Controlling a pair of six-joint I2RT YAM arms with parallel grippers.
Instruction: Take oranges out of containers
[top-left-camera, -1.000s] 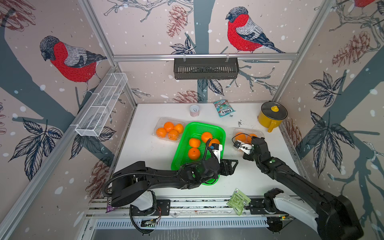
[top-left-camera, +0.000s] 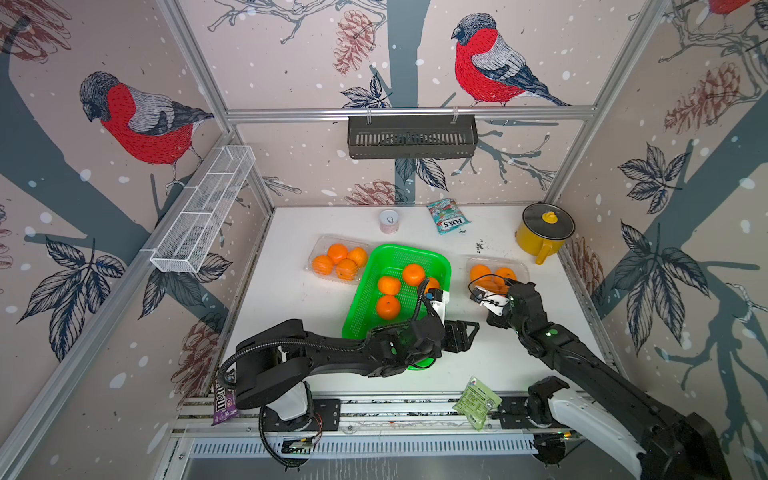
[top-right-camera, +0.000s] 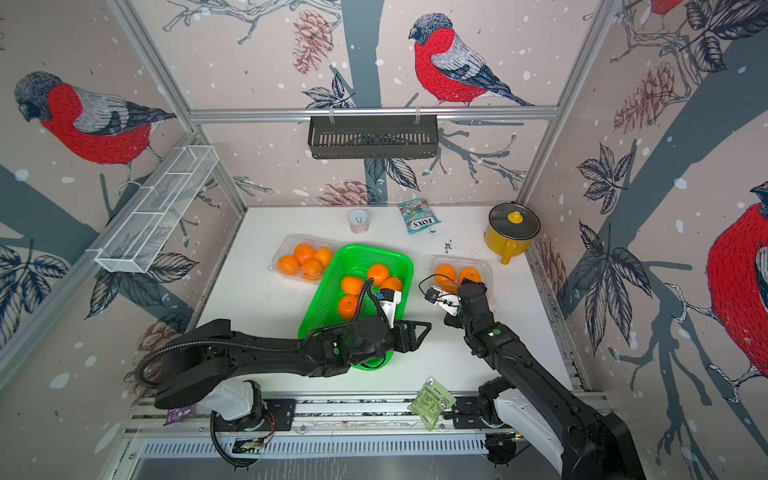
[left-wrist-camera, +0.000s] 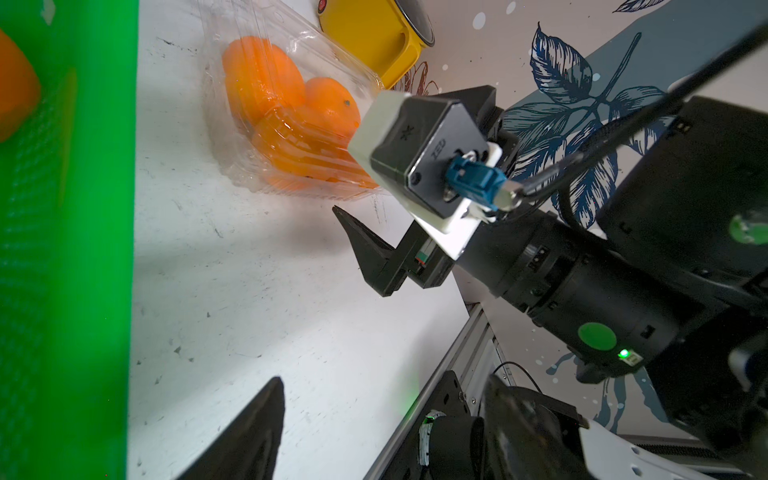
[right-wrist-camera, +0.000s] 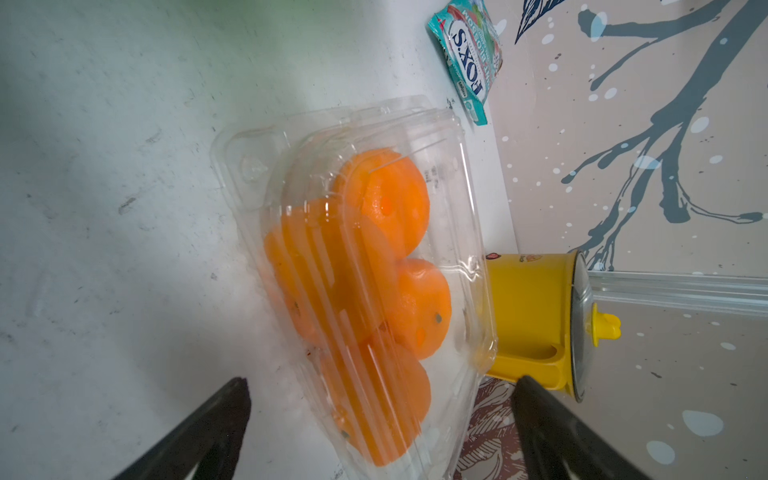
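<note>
A clear plastic container (right-wrist-camera: 472, 296) with several oranges (right-wrist-camera: 428, 308) fills the middle of the right wrist view. My right gripper is open at its near end, with blurred fingers (right-wrist-camera: 200, 436) wide apart; how high it stands over the lid is hard to judge. Beside the front right of the green basket (top-left-camera: 364, 300) hangs my left gripper (top-left-camera: 461, 336), part open and empty, its fingers (left-wrist-camera: 248, 436) above bare table in the left wrist view. Several loose oranges (top-left-camera: 388, 306) lie in the basket. Left of it, a second clear container (top-left-camera: 314, 266) holds several oranges (top-left-camera: 337, 252).
A yellow pot (top-left-camera: 544, 232) stands at the back right, beyond the right container. The blue packet (top-left-camera: 448, 216) and a small cup (top-left-camera: 389, 221) are at the back. A green packet (top-left-camera: 477, 402) lies at the front edge. Both arms reach close together; table between them is bare.
My left arm has shifted slightly to the right. The right gripper has moved a little right and toward the front, showing more of the oranges in the right container.
</note>
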